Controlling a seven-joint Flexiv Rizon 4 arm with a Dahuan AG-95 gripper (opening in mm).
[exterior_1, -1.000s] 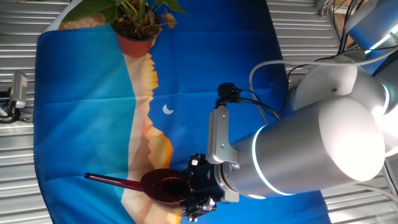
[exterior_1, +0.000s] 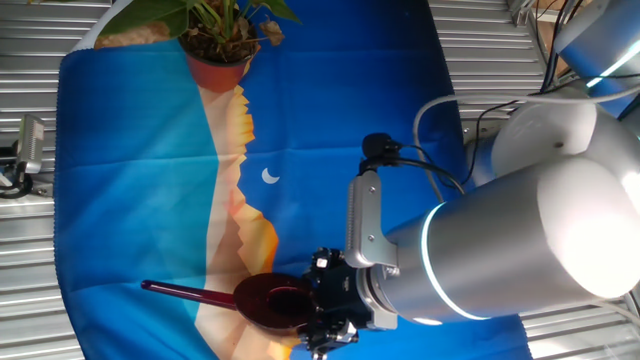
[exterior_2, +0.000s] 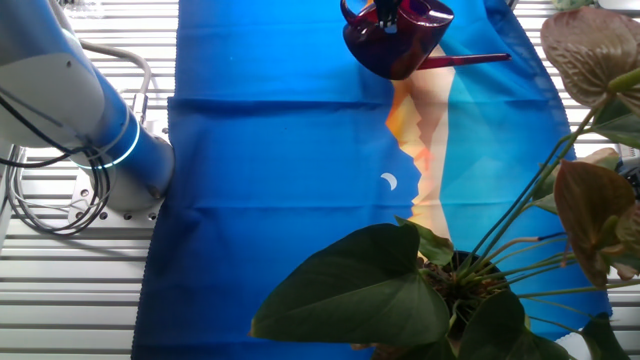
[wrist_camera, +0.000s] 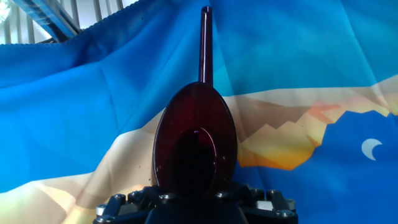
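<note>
A dark red, glossy watering can (exterior_1: 262, 318) with a long thin spout (exterior_1: 188, 293) is at the lower middle of exterior view 1, its spout pointing left. My gripper (exterior_1: 318, 302) is at the can's rear, shut on it; the handle and fingertips are mostly hidden there. In the wrist view, the can's body (wrist_camera: 217, 118) extends straight ahead of the gripper, spout pointing away. From exterior view 2, the can (exterior_2: 385, 52) appears at the top, below the dark gripper (exterior_2: 387, 14). Its clearance above the cloth is hard to judge.
A potted plant (exterior_1: 218, 74) with broad leaves stands at the far end of the cloth, well away from the can. The blue printed cloth (exterior_1: 340, 130) is wrinkled and clear between them. A metal device (exterior_1: 30, 146) lies beyond the cloth's left edge.
The gripper and watering can have shifted together slightly to the right in exterior view 1, with the arm. The plant and cloth have stayed put.
</note>
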